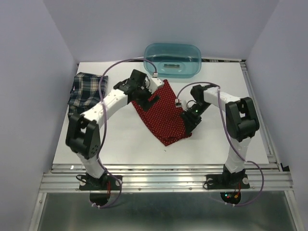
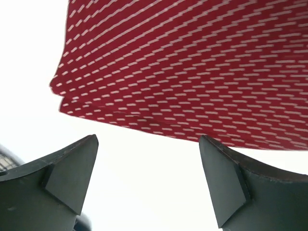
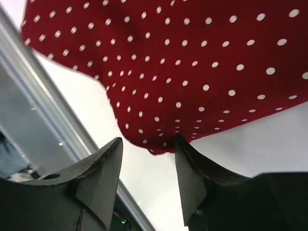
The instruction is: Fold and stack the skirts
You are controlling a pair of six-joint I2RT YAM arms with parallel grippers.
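A red skirt with white dots (image 1: 161,114) lies slantwise over the middle of the white table, its lower end rumpled. Over its upper left part hangs my left gripper (image 1: 150,102); in the left wrist view the skirt's folded edge (image 2: 144,96) lies beyond the open left fingers (image 2: 72,173), nothing between them. At the skirt's lower right side is my right gripper (image 1: 189,126). Seen from the right wrist, a drooping corner of the red cloth (image 3: 154,130) reaches down to the part-open fingers (image 3: 185,178), close to one fingertip; whether it is gripped does not show.
A dark plaid cloth (image 1: 86,91) lies folded at the table's left side. At the back edge stands an empty teal bin (image 1: 172,53). Bare table (image 1: 130,149) shows at the front, ending at a metal rail (image 1: 163,168).
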